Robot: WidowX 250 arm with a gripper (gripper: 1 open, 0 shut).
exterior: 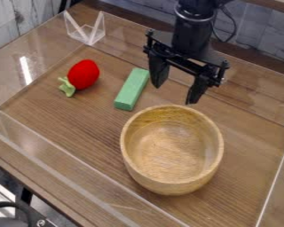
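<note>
My black gripper [185, 69] hangs over the wooden table at the upper middle, behind a large tan bowl [172, 151], its fingers spread open. The bowl looks empty. A green block [131, 89] lies left of the gripper, and a red object with a green part [82, 75] lies farther left.
A clear wire or plastic holder [86, 27] stands at the back left. The table [50, 151] is clear at the front left and to the right of the bowl.
</note>
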